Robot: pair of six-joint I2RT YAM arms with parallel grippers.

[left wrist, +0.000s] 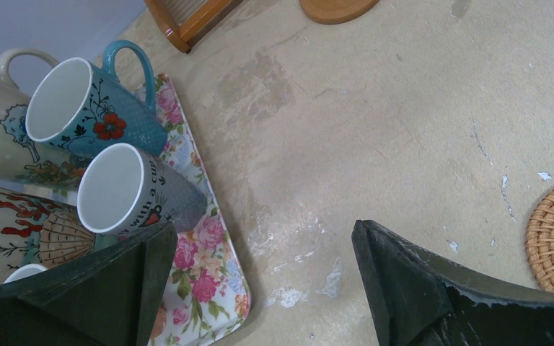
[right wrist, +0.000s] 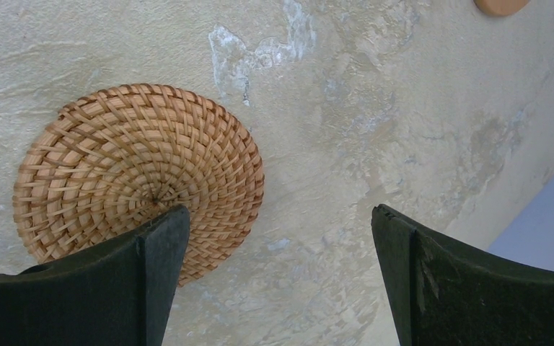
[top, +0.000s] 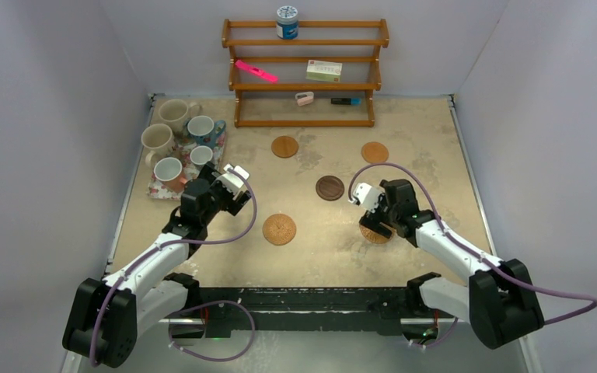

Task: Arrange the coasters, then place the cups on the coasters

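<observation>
Several cups crowd a floral tray [left wrist: 209, 303] at the table's back left. Among them are a small white cup [left wrist: 144, 191], a blue cup with a red flower [left wrist: 108, 108] and an orange one [top: 169, 172]. Just right of the tray, my left gripper stands open, bare table between its fingers. On the right side my open right gripper hangs over a woven coaster [right wrist: 144, 158], which its arm partly covers from above. Other coasters lie apart: woven [top: 279, 229], dark brown [top: 329, 188] and two plain tan ones, left [top: 284, 146] and right [top: 375, 152].
A wooden rack [top: 305, 87] stands along the back, carrying a blue jar [top: 287, 23], a pink item [top: 256, 71], a small box [top: 324, 71] and a marker [top: 345, 101]. Between the arms, the table is clear apart from the flat coasters.
</observation>
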